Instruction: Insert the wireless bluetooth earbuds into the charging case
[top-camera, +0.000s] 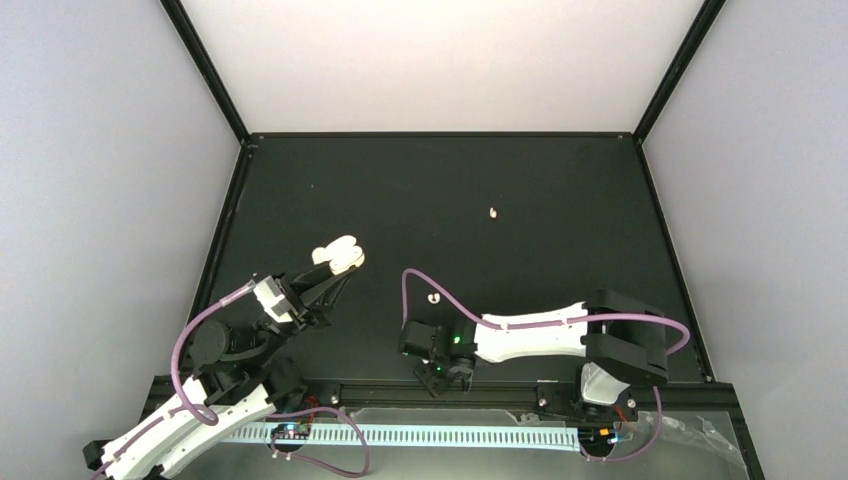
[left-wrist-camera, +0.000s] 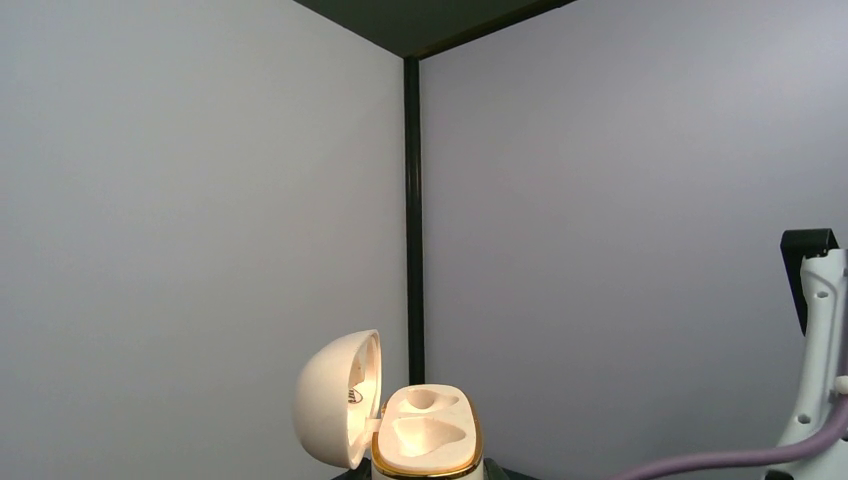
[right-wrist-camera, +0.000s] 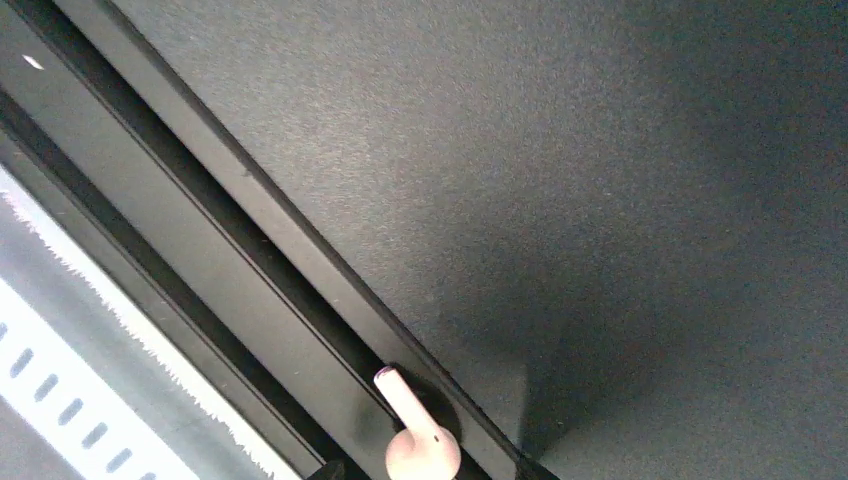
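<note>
My left gripper is shut on the white charging case, lid open; in the left wrist view the case shows empty earbud slots. My right gripper is low at the front edge. In the right wrist view an earbud lies at the metal rail between its part-open fingertips, barely visible at the frame's bottom. Small white pieces also lie on the mat at centre and farther back.
The black mat is otherwise clear at the back. A front rail, white perforated strip and cables border the near edge.
</note>
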